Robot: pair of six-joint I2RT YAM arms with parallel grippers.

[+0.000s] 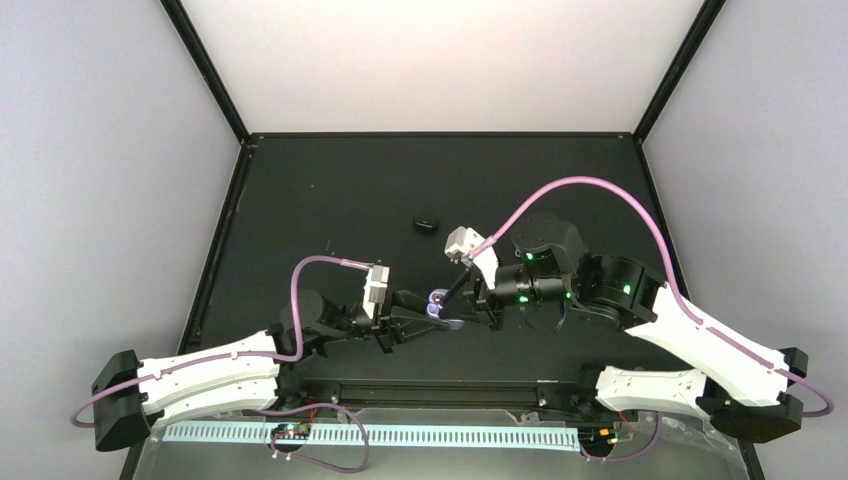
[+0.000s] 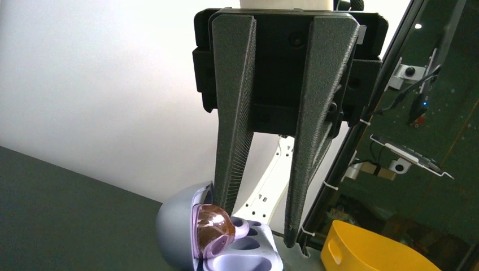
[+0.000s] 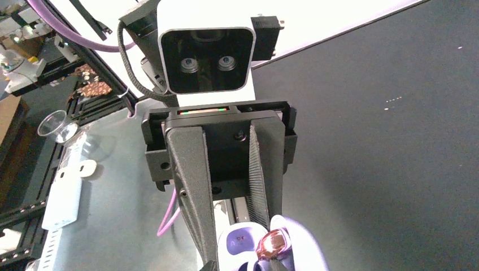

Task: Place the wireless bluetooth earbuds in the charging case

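Observation:
The lavender charging case (image 1: 450, 322) is between my grippers in the top view, with my left gripper (image 1: 425, 313) shut on it. A glossy copper-and-pink earbud (image 2: 212, 226) sits at the case's compartments, beside the raised lid (image 2: 175, 226); whether it is seated I cannot tell. My right gripper stands open around the upper part of the case, one fingertip close by the earbud. In the right wrist view the earbud (image 3: 272, 243) shows next to an empty-looking lavender compartment (image 3: 240, 240).
A small black object (image 1: 426, 222) lies on the dark table (image 1: 330, 180) behind the grippers. The back of the table is otherwise largely clear. Both arms fill the front middle.

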